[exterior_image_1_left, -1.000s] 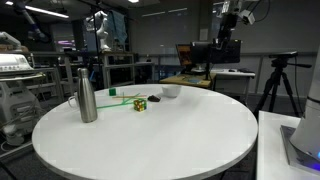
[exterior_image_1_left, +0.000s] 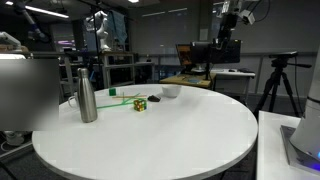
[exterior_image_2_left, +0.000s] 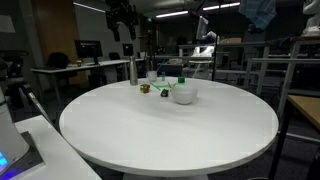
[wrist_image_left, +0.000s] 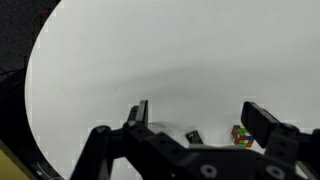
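My gripper is high above the round white table (exterior_image_1_left: 180, 135), its two dark fingers spread wide in the wrist view with a small black object on the tabletop between them. A multicoloured cube (exterior_image_1_left: 140, 104) rests on the table and also shows beside the right finger in the wrist view. Near it lie a small black object (exterior_image_1_left: 153, 98) and thin green sticks (exterior_image_1_left: 122, 102). Farther back stands a white bowl (exterior_image_1_left: 171, 90). A steel bottle (exterior_image_1_left: 88, 97) is upright at the left, a mug partly hidden behind it. In exterior view 2 my gripper (exterior_image_2_left: 124, 36) hangs well clear of everything.
A small green object (exterior_image_1_left: 112, 92) sits near the table's far edge. The front half of the tabletop is empty. A plain grey panel (exterior_image_1_left: 30, 98) blocks the left part of exterior view 1. Desks and monitors stand beyond the table.
A grey panel now covers the left side of exterior view 1, where equipment showed before. The arm and the objects on the table look unmoved.
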